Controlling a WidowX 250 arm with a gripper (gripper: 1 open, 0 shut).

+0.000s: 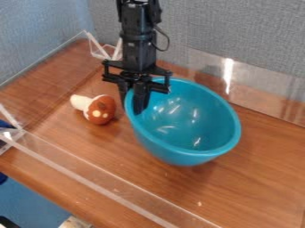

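My black gripper [141, 87] hangs from the top centre, its fingers down at the left rim of a large teal bowl [191, 134], apparently closed on that rim, though the fingertips are partly hidden. The bowl stands on the wooden table, slightly tilted in look. A toy mushroom [100, 110], with a red-brown spotted cap and a pale stem, lies on its side just left of the bowl.
The wooden table [251, 196] is bare at the right and front. Clear panels run along its back and left edges. A grey wall stands behind, and a blue floor shows at the lower left.
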